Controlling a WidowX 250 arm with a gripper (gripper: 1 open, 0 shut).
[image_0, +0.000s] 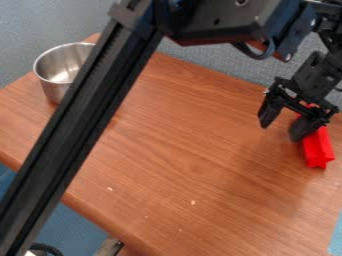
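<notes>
At the right side of the table, my black gripper (286, 116) is lowered around the upper part of a red object (318, 150), its fingers partly covering it. Whether the fingers are closed on it is hard to tell.
A steel pot (60, 78) stands at the back left, partly behind the long black arm. The middle of the wooden table (187, 160) is clear. A grey wall runs along the back.
</notes>
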